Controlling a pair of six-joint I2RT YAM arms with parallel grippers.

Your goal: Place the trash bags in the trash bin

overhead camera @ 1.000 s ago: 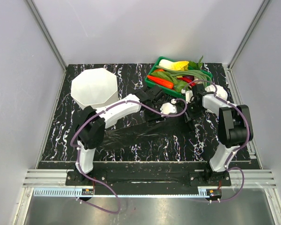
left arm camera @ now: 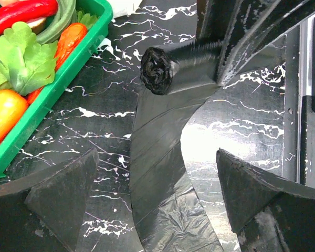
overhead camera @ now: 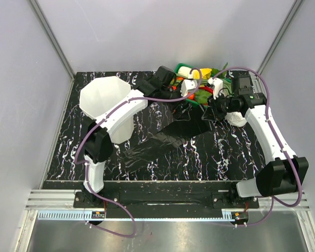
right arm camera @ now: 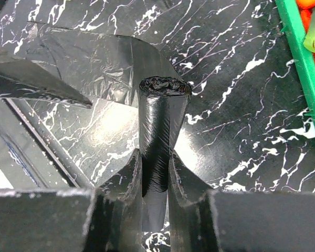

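A black bag roll stands between the shut fingers of my right gripper; its coiled end shows in both wrist views, and a long unrolled strip trails from it over the marble table, toward the lower left in the top view. My left gripper is open above the strip, nothing between its fingers, with the roll just beyond it. The white bin stands at the left of the table, partly behind my left arm.
A green basket of vegetables sits at the back right, beside a white crumpled item. Bare marble lies at the front and around the strip. Walls enclose the table at the back and sides.
Both arms have risen; my left gripper has moved up toward the back. The right gripper has lifted with the roll, and the strip's right part has shifted with it.
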